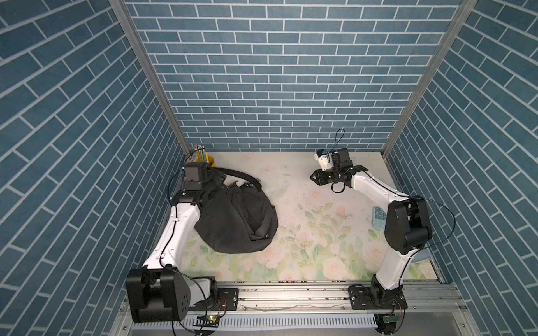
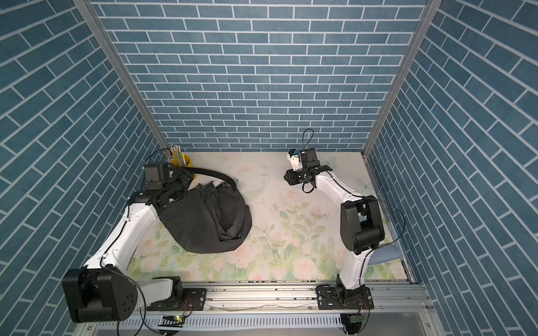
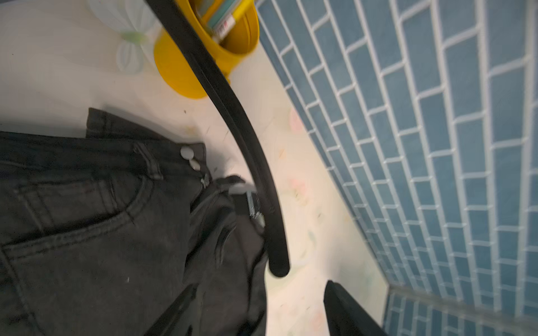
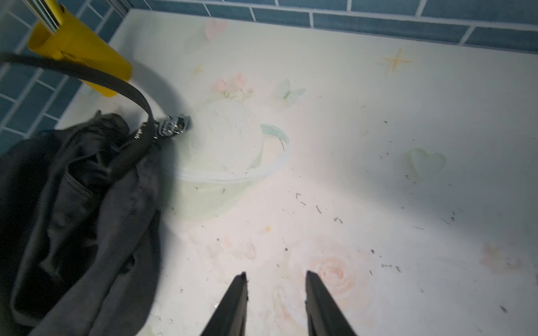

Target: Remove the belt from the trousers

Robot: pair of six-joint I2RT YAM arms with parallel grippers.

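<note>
The black trousers (image 1: 235, 224) lie bunched on the left of the table. The black belt (image 1: 241, 174) arcs over their waist edge, and its rounded tip shows in the left wrist view, where the belt (image 3: 241, 131) runs down from the top. A silver buckle (image 4: 172, 125) lies at the far edge of the trousers, partly behind the strap. My left gripper is open above the waist area, its fingers (image 3: 176, 313) on either side of the belt tip but not closed on it. My right gripper has its fingers parted, empty, over bare table right of the trousers.
A yellow cup (image 3: 185, 70) with pencils stands at the back left, close to the left wall and my left arm. A blue calculator (image 1: 379, 218) lies at the right, by the right arm. The table's middle is clear.
</note>
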